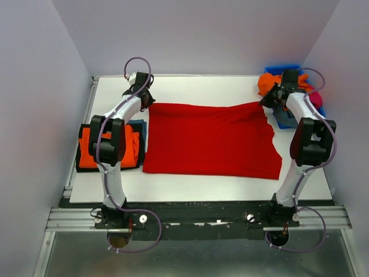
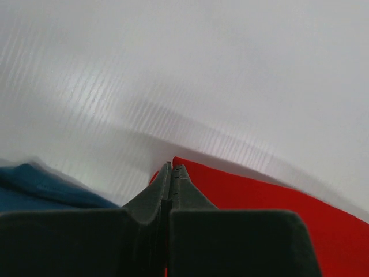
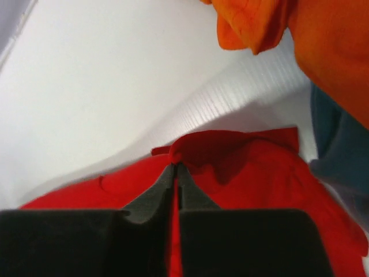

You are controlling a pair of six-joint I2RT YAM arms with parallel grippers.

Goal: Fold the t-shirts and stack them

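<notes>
A red T-shirt (image 1: 207, 144) lies spread across the middle of the table, its back edge stretched between my two grippers. My left gripper (image 1: 150, 99) is shut on that edge at the back left corner; the red cloth shows at its fingertips in the left wrist view (image 2: 173, 167). My right gripper (image 1: 262, 101) is at the back right corner, fingertips on the red cloth in the right wrist view (image 3: 176, 167); whether it grips it is hard to tell.
A stack of folded orange and dark shirts (image 1: 92, 147) lies at the left. A blue bin (image 1: 277, 70) with loose orange (image 1: 268, 81), pink and grey clothes stands at the back right. The back middle of the table (image 1: 196, 86) is bare.
</notes>
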